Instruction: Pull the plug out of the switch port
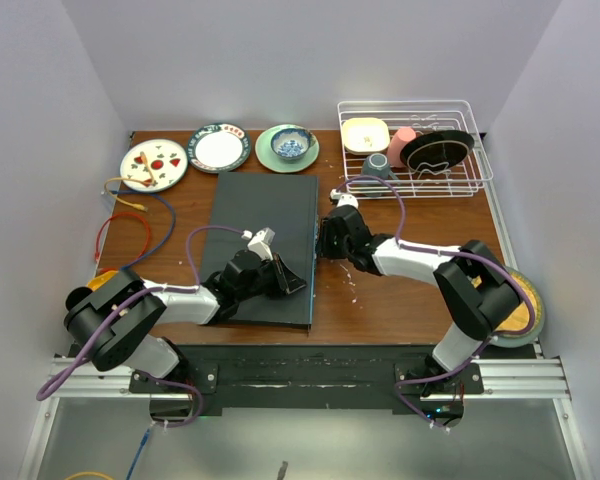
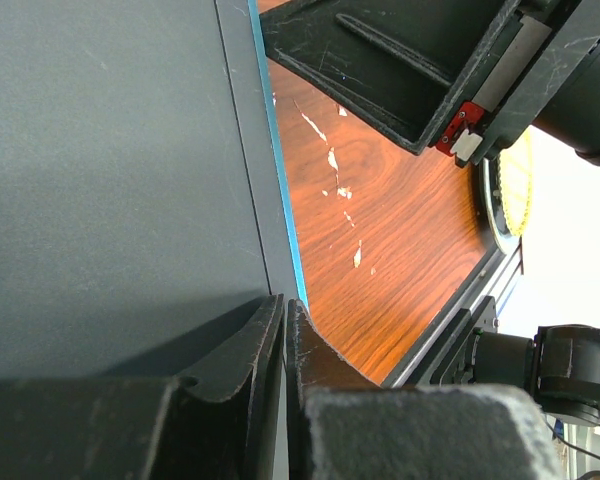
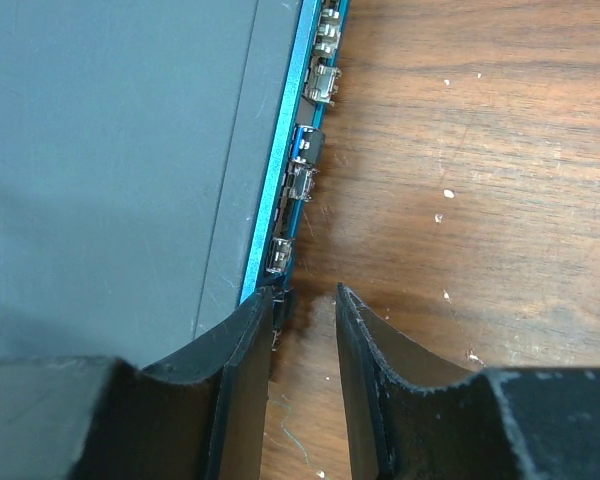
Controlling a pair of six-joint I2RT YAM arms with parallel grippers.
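Note:
The dark switch [image 1: 255, 200] lies on the table, its teal edge [image 3: 278, 150] lined with small metal connectors [image 3: 322, 85]. My left gripper is down on its top near the right side, fingers together; whether anything is between them is hidden. My right gripper is open at that edge, its left finger against a dark part low on the row of connectors. I cannot make out a plug between the fingers.
Plates [image 1: 218, 158] and a bowl [image 1: 291, 146] line the back, with a white dish rack [image 1: 460, 190] at back right. Coloured cables [image 1: 145, 235] lie on the left. Bare wood [image 3: 480, 180] is right of the switch.

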